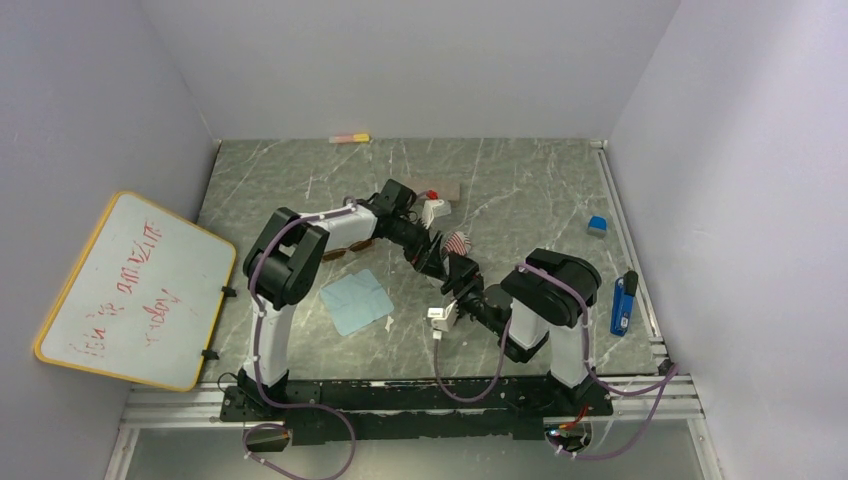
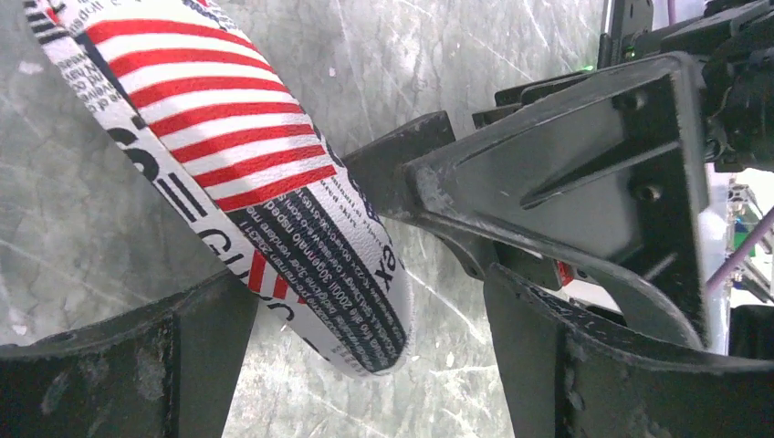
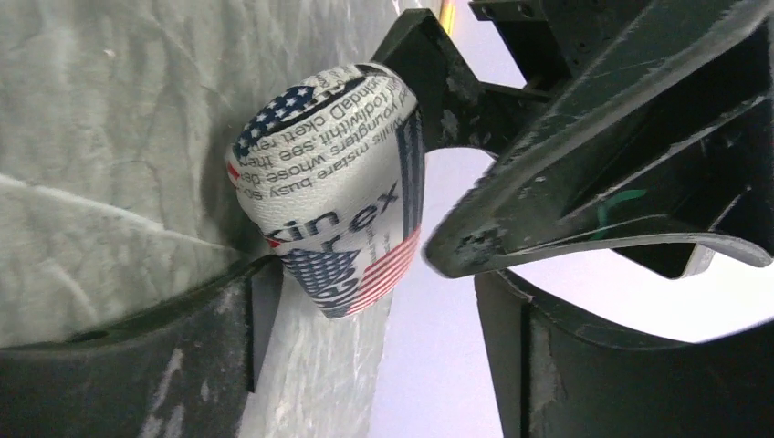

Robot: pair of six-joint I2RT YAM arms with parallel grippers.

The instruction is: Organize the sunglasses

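Note:
A white case printed with red stripes and lettering lies under both grippers, which meet at the centre of the table. My left gripper is open over one end of the case. My right gripper stands part open, with the case's end between or just beyond its fingers; whether it touches cannot be told. Brown sunglasses lie left of centre, partly under the left arm, and a light blue cloth lies below them.
A grey box sits behind the grippers, a whiteboard at far left, a blue block and blue stapler-like object at right, a yellow-pink item at the back. The back right is clear.

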